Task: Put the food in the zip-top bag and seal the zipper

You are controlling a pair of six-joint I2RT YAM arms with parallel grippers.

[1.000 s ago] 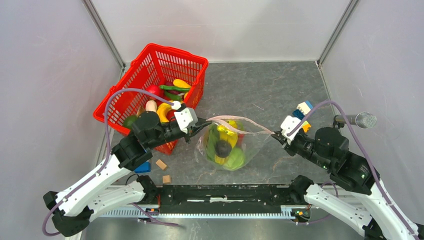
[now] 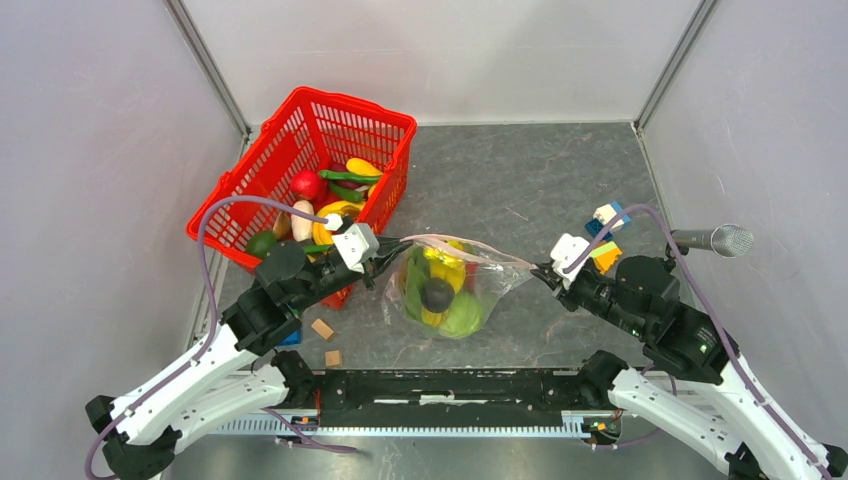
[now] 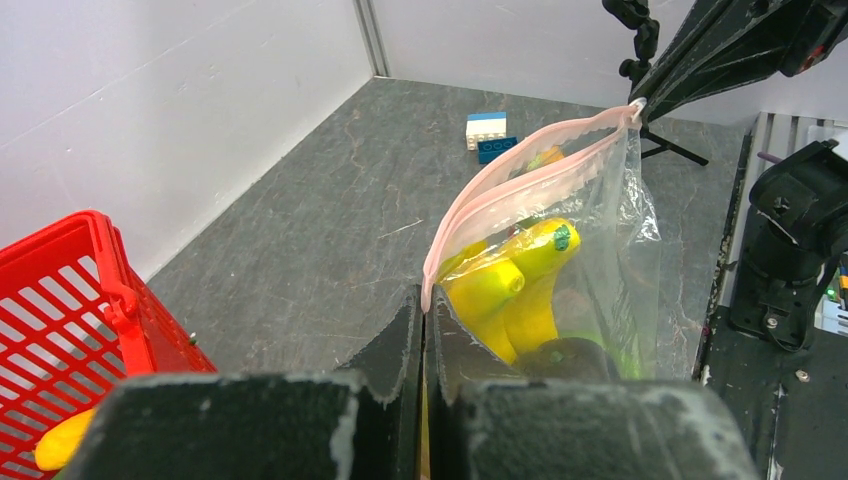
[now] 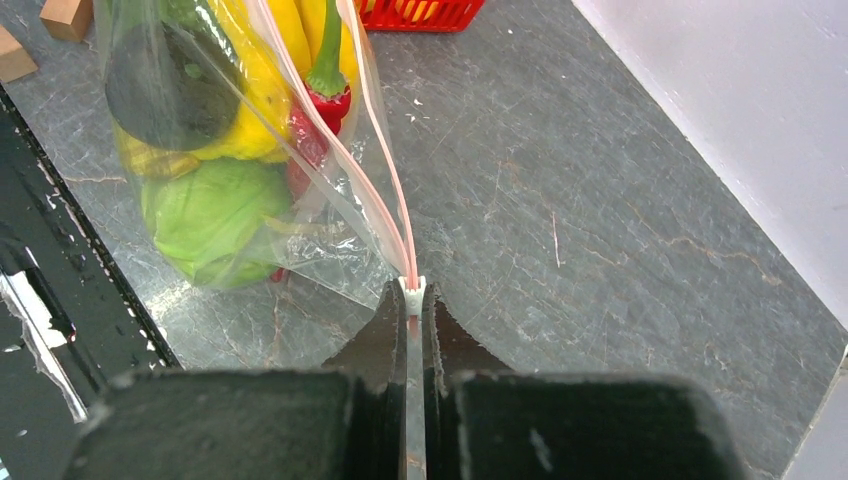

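A clear zip top bag [image 2: 497, 285] with a pink zipper hangs between my two grippers. Through its film show yellow food [image 3: 530, 310], a green cabbage-like piece [image 4: 215, 220], a dark round piece [image 4: 170, 85] and a red pepper [image 4: 327, 103]. At the bag's left corner, my left gripper is shut on the end of the pink zipper strip. My right gripper is shut at the opposite corner, where a small white slider [image 4: 412, 288] shows at its fingertips. Between the corners the two pink strips stand apart, so the mouth gapes.
The red basket [image 2: 285, 125] with more toy food stands at the back left, close to my left arm. Small wooden blocks [image 2: 333, 358] lie near the front edge. Toy bricks [image 2: 607, 220] and a microphone [image 2: 728, 240] are on the right. The back middle of the table is bare.
Both grippers and the bag between them have shifted a little to the left over the last second.
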